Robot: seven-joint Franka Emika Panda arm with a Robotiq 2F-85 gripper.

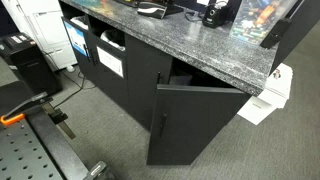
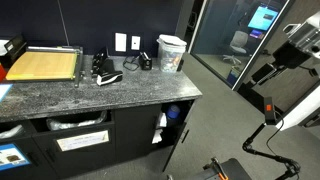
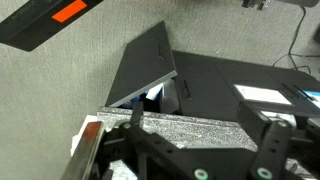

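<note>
A dark cabinet stands under a speckled grey countertop [image 1: 190, 42]. Its rightmost door [image 1: 195, 120] is swung well open, and in the wrist view the same door [image 3: 145, 65] juts out from the cabinet front. White and blue items [image 2: 160, 125] show inside the opening. My gripper is open and empty, its fingers at the bottom of the wrist view in front of the countertop and opening. Whether they touch anything is not clear, though no contact shows.
On the counter are a wooden tray [image 2: 45, 63], a black device [image 2: 104, 68] and a clear tub [image 2: 170, 53]. A camera with an orange label [image 3: 70, 11] is at the wrist view's upper left. Grey floor [image 1: 240, 155] lies clear beyond the door.
</note>
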